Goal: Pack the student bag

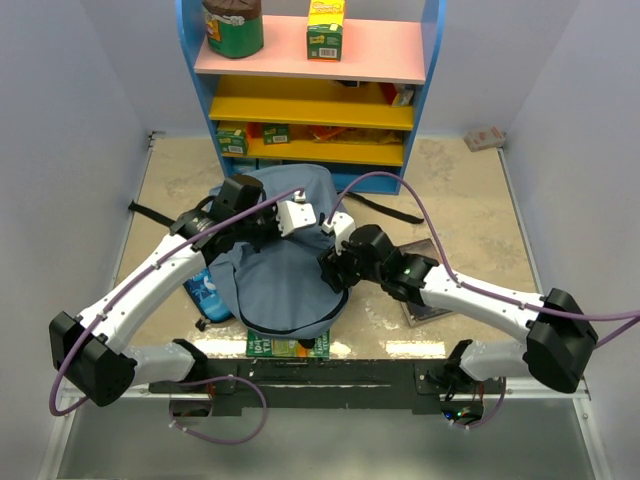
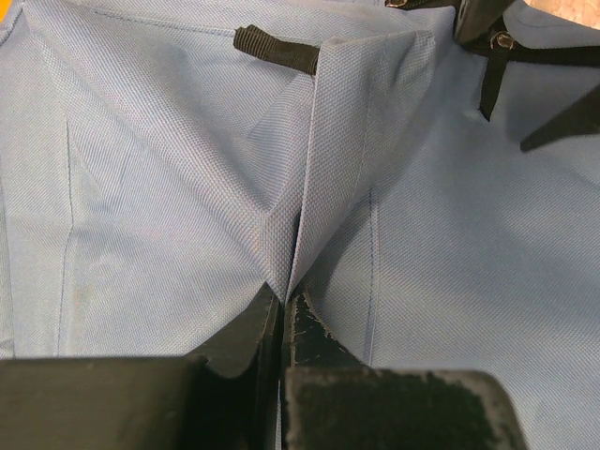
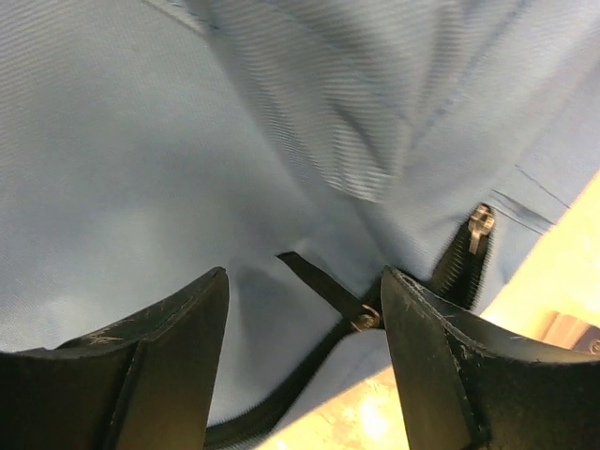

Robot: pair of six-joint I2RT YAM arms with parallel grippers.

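The blue-grey student bag (image 1: 270, 285) lies flat on the floor, its dark zipper curving along the near edge. My left gripper is shut on a pinched fold of the bag's cloth, which gathers upward from the fingertips. Over the bag's right edge, my right gripper stands open with nothing held. Between and beyond its fingers show a black zipper pull (image 3: 319, 281) and a second pull (image 3: 469, 248). The top view shows the right gripper (image 1: 332, 275) close to the bag's side. The bag's inside is hidden.
A dark book (image 1: 428, 310) lies right of the bag, partly under the right arm. A blue packet (image 1: 206, 297) and a green box (image 1: 260, 347) stick out around the bag. Behind stands a shelf (image 1: 310, 100) with several goods. Floor at right has a small box lying on it near the back.
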